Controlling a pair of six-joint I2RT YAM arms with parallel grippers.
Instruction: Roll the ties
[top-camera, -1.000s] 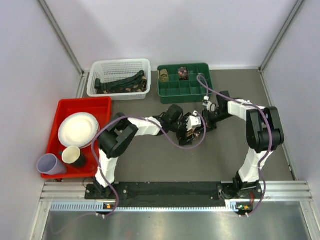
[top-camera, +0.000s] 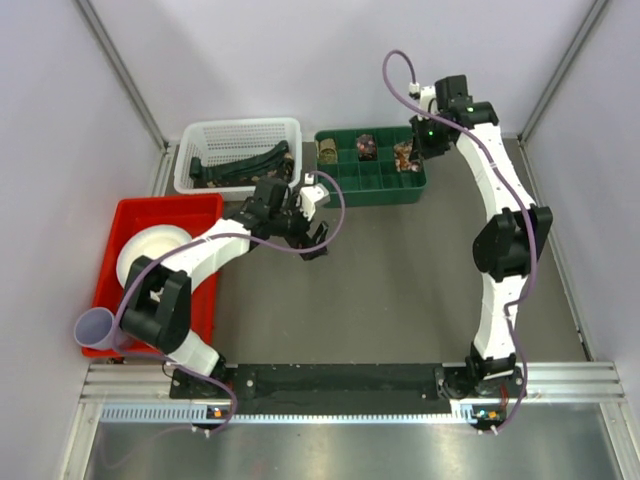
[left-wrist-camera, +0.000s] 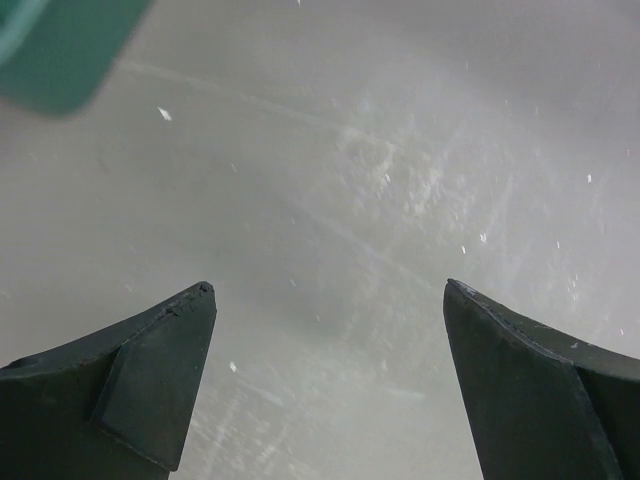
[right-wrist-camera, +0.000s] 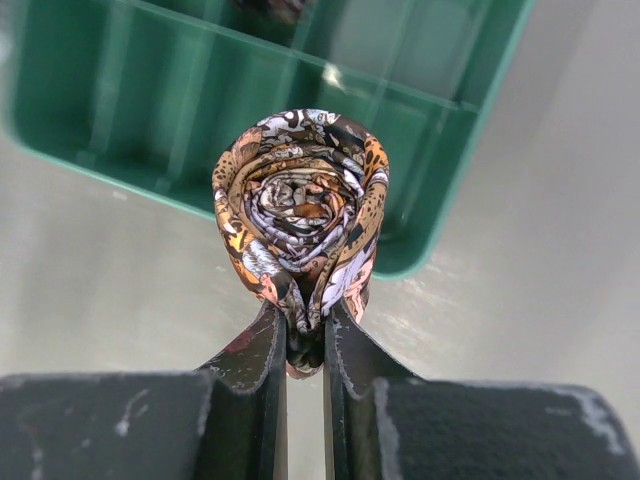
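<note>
A rolled, patterned tie is pinched at its lower end by my right gripper, whose fingers are shut on it. From above, that roll shows over the right-hand part of the green divided box; the wrist view puts it over the box's near edge. Two other rolled ties, one tan and one dark reddish, sit in the box's back compartments. My left gripper stands open over bare table, nothing between its fingers. Dark and patterned ties lie in the white basket.
At the left, a red tray carries a white plate and a lilac cup; the left arm covers part of it. The table's middle and right front are clear.
My right gripper has carried the rolled tie up and back, from mid-table to over the green box. The left gripper has parted from it and drawn away to the left.
</note>
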